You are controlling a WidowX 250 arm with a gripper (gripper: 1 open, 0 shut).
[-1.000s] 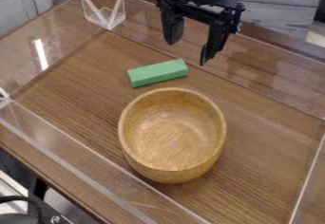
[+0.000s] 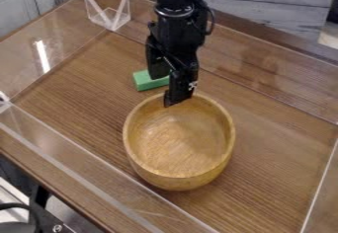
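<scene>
My black gripper (image 2: 173,74) hangs from the top centre of the camera view, over the far rim of a yellow-tan bowl (image 2: 179,148) that sits in the middle foreground. Its fingers look apart, with nothing seen between them. A green block (image 2: 146,80) lies just left of the gripper, behind the bowl and partly hidden by the arm.
A clear wire-like rack (image 2: 109,10) stands at the back left. A white object (image 2: 4,102) sits at the left edge, and a black cable (image 2: 27,212) at the bottom left. The wooden table (image 2: 271,99) is clear on the right.
The arm has come down and forward from the back of the table, now reaching lower beside the green block, which it partly covers. The bowl looks unmoved.
</scene>
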